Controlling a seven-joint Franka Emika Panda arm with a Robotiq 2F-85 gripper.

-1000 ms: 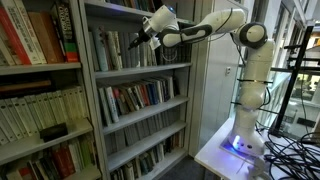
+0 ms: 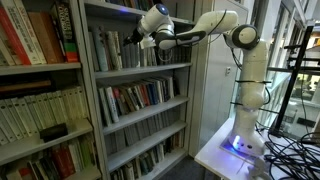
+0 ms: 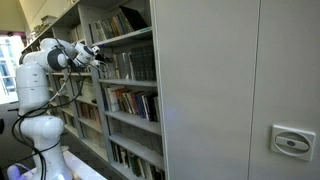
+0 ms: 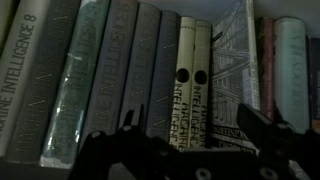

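In the wrist view my gripper stands open before a row of upright books, with its dark fingers (image 4: 128, 122) apart at the lower edge of the picture. Between the fingers, further in, are two thin cream books (image 4: 201, 95) with black dots on their spines. To their right leans a grey patterned book (image 4: 234, 70). Dark grey books (image 4: 138, 65) and a dark green one (image 4: 75, 85) fill the left. Nothing shows held. From outside, the gripper (image 2: 134, 38) is up at a high shelf; its contact with the books is too small to tell.
Tall bookcases hold further rows of books, with shelf boards (image 2: 140, 113) below the gripper. A vertical divider (image 2: 92, 90) stands to its left. The arm's base rests on a white table (image 2: 222, 158), near hanging black cables (image 2: 290, 155).
The arm's wrist has shifted slightly left and up in exterior view 1, staying by the high shelf. The books and shelves look the same.
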